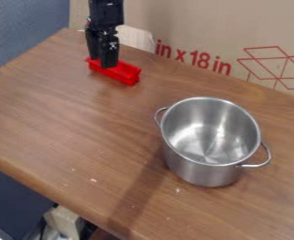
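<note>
My black gripper (pixel 106 58) reaches down from the top edge onto a red rectangular block (pixel 122 73) near the back left of the wooden table. Its tips are at or just over the block's left part; whether they touch it is unclear, and the small dark fingers are hard to make out. A steel pot (pixel 210 164) with two side handles stands upright at the right front, well apart from the block.
A cardboard sheet (pixel 237 33) with red print stands along the back. The middle and left of the wooden table (pixel 75 131) are otherwise clear. The table's edge runs along the lower left.
</note>
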